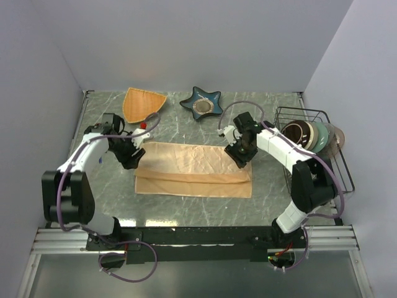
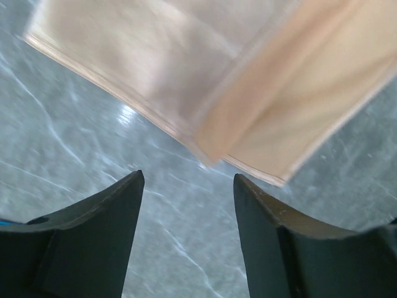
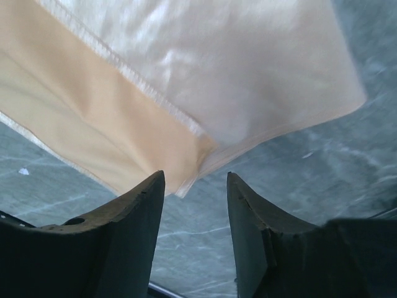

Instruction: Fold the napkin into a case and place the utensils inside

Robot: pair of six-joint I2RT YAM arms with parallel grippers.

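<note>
A peach napkin (image 1: 186,159) lies across the middle of the table, its near part turned back in a fold and a flat strip (image 1: 192,188) showing along the front. Off its left edge, my left gripper is open, with bare table between its fingers. My right gripper is also open, close to the fold's right-hand end (image 3: 180,146), and nothing is gripped. Of the utensils, only a small blue piece (image 1: 100,160) shows beside the left arm, which hides that area; a blue edge (image 2: 9,221) enters the left wrist view.
An orange leaf-shaped basket (image 1: 141,105) and a blue star-shaped dish (image 1: 202,103) stand behind the napkin. A wire rack (image 1: 348,171) with several dishes occupies the right side. Bare table (image 1: 192,211) runs along the front.
</note>
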